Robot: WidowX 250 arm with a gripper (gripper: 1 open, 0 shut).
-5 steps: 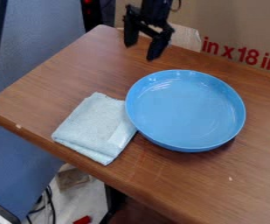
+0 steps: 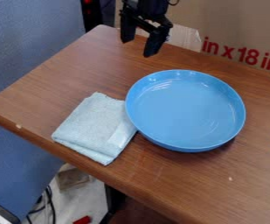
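A light blue plate (image 2: 186,109) lies on the right half of the wooden table. A folded pale cloth (image 2: 93,128) lies to its lower left, beside the plate's rim. My black gripper (image 2: 138,39) hangs over the back of the table, above and behind the plate, apart from both plate and cloth. Its two fingers stand spread, with nothing visible between them.
A cardboard box (image 2: 236,31) with printed red text stands along the back. A blue surface and floor with cables lie beyond the table's left edge. The table's left and back parts are otherwise clear.
Over the last second my gripper rose a little. The plate and cloth have not moved.
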